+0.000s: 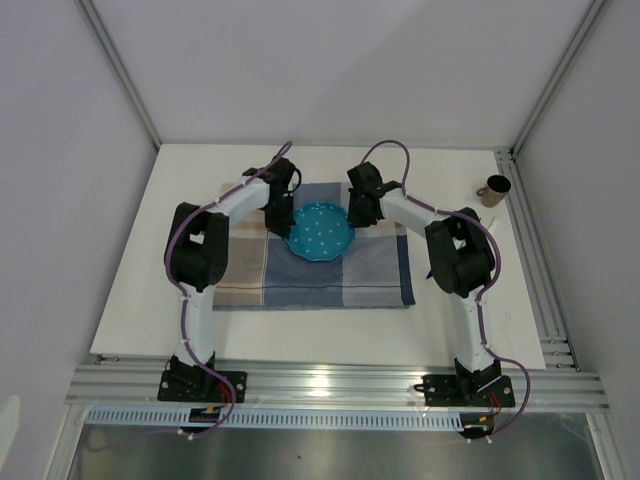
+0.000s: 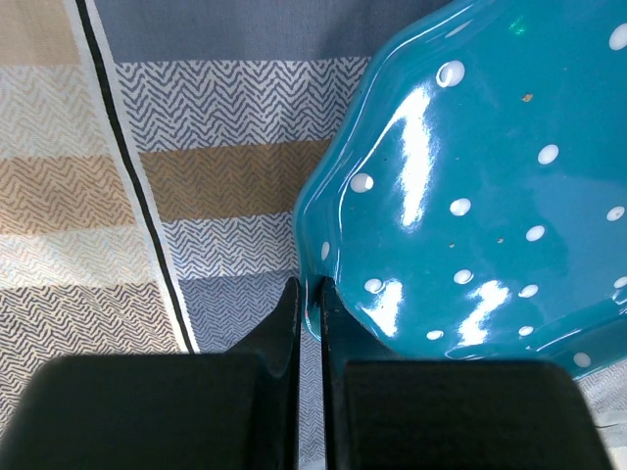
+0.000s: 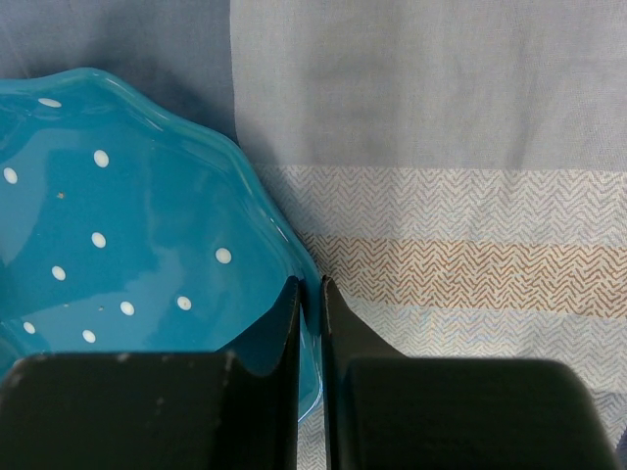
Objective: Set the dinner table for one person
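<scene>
A teal dotted plate (image 1: 320, 232) with a wavy rim rests at the middle of a striped placemat (image 1: 300, 285). My left gripper is shut on the plate's left rim, and my right gripper is shut on its right rim, as both wrist views show. In the top view the two arms reach in from either side of the plate.
A dark mug (image 1: 494, 191) stands at the far right of the white table. Thin light and dark items, partly hidden by the right arm, lie near it. The table's left and front strips are clear.
</scene>
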